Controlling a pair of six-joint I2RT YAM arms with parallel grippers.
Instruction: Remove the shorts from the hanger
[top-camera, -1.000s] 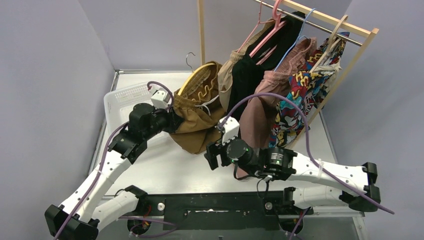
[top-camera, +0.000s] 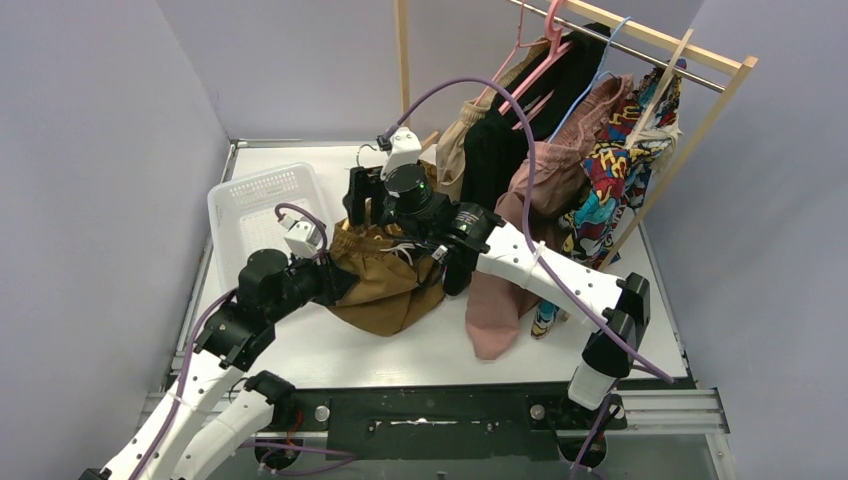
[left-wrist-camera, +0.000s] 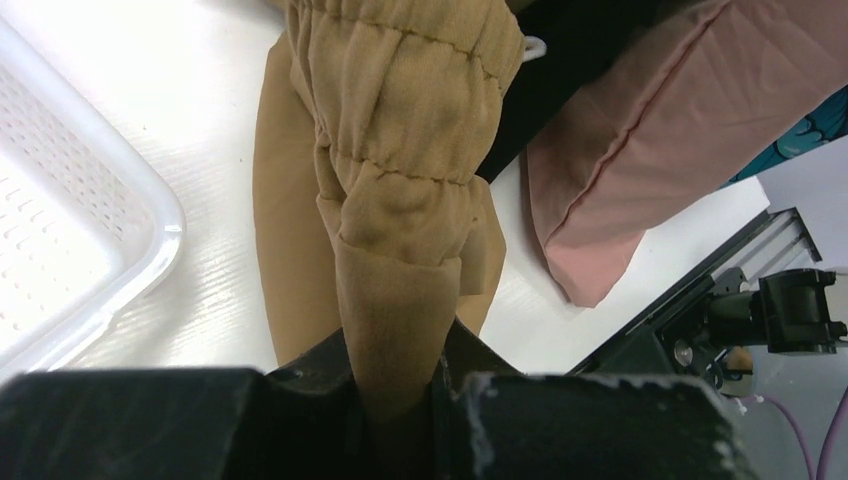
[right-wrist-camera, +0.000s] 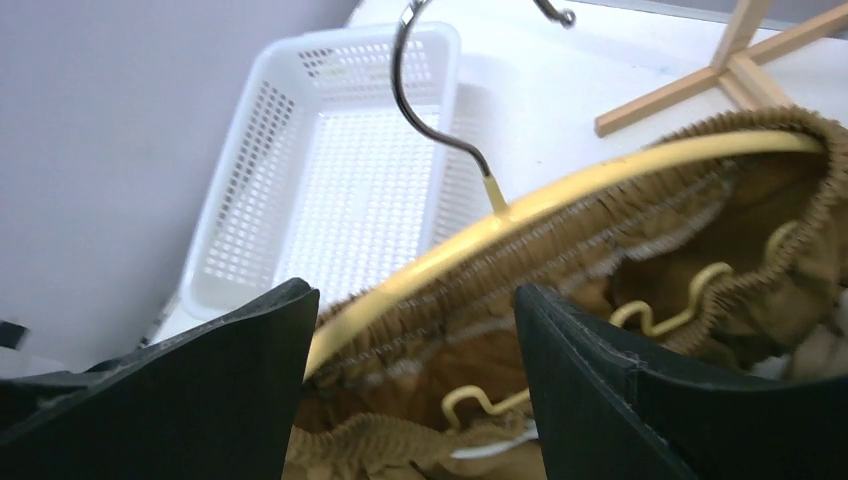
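Note:
Brown shorts (top-camera: 385, 290) hang over the white table, bunched at the waist; their elastic waistband shows in the right wrist view. My left gripper is shut on a fold of the brown fabric (left-wrist-camera: 400, 230) at one side. Inside the waistband sits a yellow hanger (right-wrist-camera: 570, 190) with a metal hook (right-wrist-camera: 410, 90) sticking up free of any rail. Above the hanger and the open waist, my right gripper stands open with a gap between its fingers, and part of the hanger passes behind them. From the top view, the right arm covers most of the hanger.
A white perforated basket (top-camera: 262, 190) stands at the table's left. On the right, a wooden rack (top-camera: 650, 40) carries several garments, among them black shorts (top-camera: 500, 150) and pink pants (top-camera: 510, 260). The front of the white table (top-camera: 400, 365) is clear.
My right gripper has moved from the table's front middle up and left, over the hanger and waistband. My left gripper has shifted slightly left and toward the front, with the shorts still in it.

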